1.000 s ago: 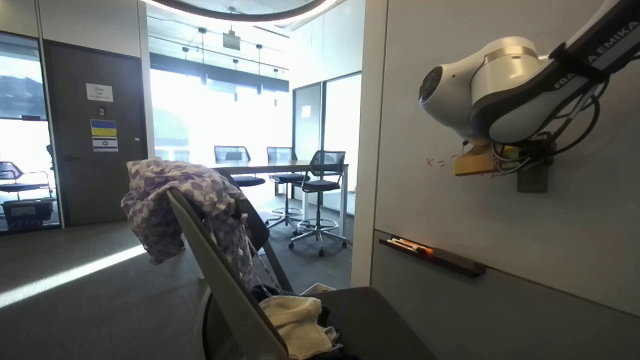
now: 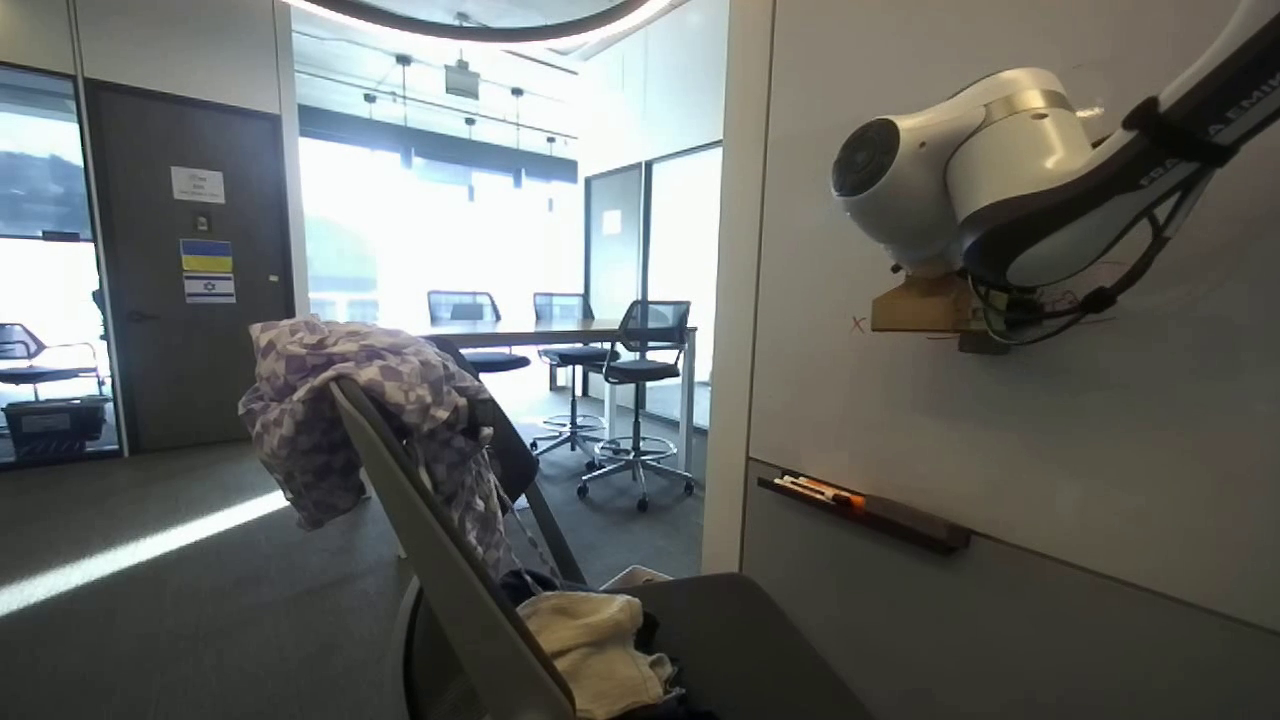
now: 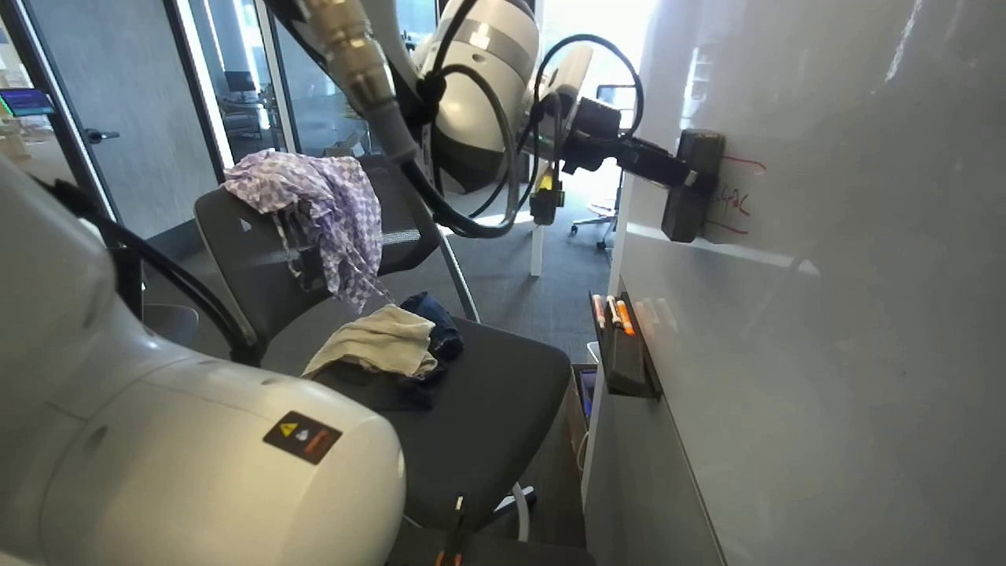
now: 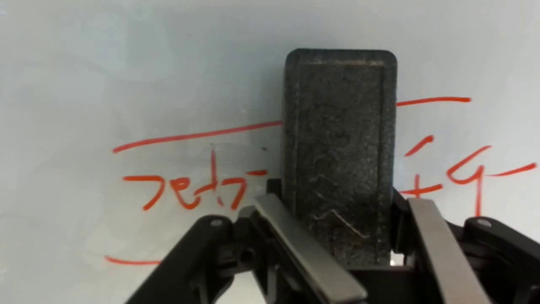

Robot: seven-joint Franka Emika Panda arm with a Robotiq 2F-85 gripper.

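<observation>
A black board eraser point(image 4: 339, 152) stands upright between the fingers of my gripper, which is shut on it. In exterior view 2 the same eraser point(image 3: 695, 184) is held up against or very close to the whiteboard point(image 3: 830, 330); whether it touches cannot be told. Red handwriting point(image 4: 195, 185) shows to both sides of the eraser in the wrist view, with red lines above and below it. Part of the writing is hidden behind the eraser and the fingers. From exterior view 1, the arm mostly covers the eraser.
Below the writing, a dark ledge point(image 2: 912, 522) on the board carries several markers point(image 2: 816, 490). A chair point(image 3: 490, 396) with a patterned cloth point(image 3: 316, 207) and a beige cloth point(image 3: 382, 339) stands close to the board. The board's lower surface is clear.
My gripper and the eraser have moved left and slightly up along the board in exterior view 1. The arm has turned a little, covering more of the eraser.
</observation>
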